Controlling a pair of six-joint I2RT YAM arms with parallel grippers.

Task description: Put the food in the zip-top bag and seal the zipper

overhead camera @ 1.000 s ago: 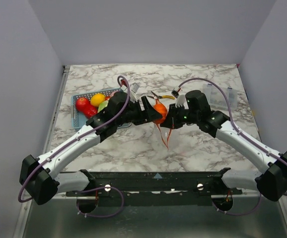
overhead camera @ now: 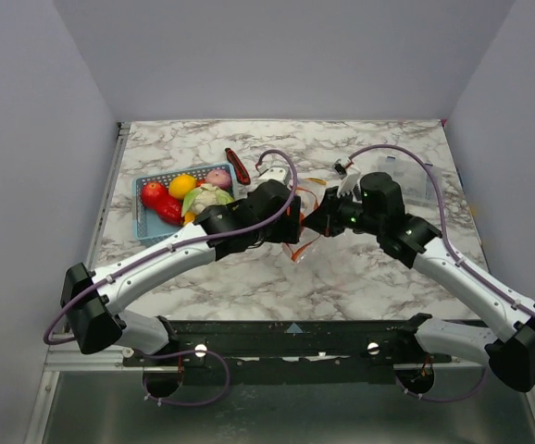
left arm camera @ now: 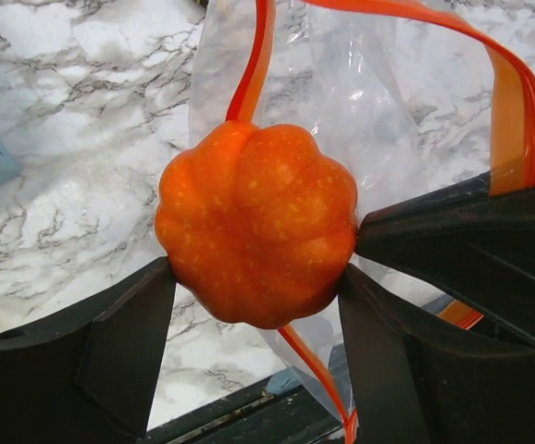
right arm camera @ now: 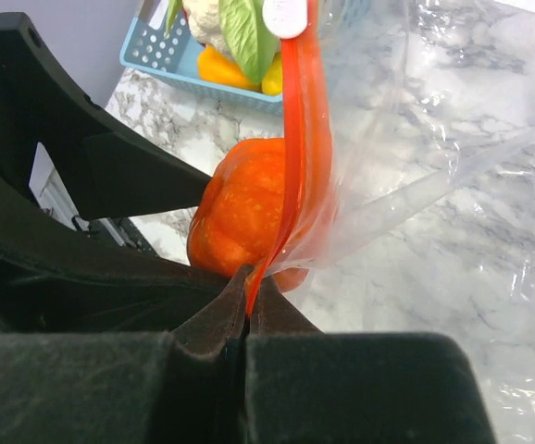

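An orange pumpkin is pinched between the fingertips of my left gripper. It hangs at the mouth of the clear bag, whose orange zipper strip loops around on both sides. In the right wrist view the pumpkin shows behind the zipper edge, close to the mouth. My right gripper is shut on that orange edge. Its dark tip touches or nearly touches the pumpkin's side. From above, the left gripper hides the pumpkin.
A blue basket at left holds tomatoes, a cauliflower, a lemon and other food. A dark red pepper lies behind the arms. A clear box stands at the back right. The front of the marble table is clear.
My left gripper has tipped downward over the bag mouth with the pumpkin, which was visible from above earlier. The right arm has shifted slightly right, and the orange strip has spread.
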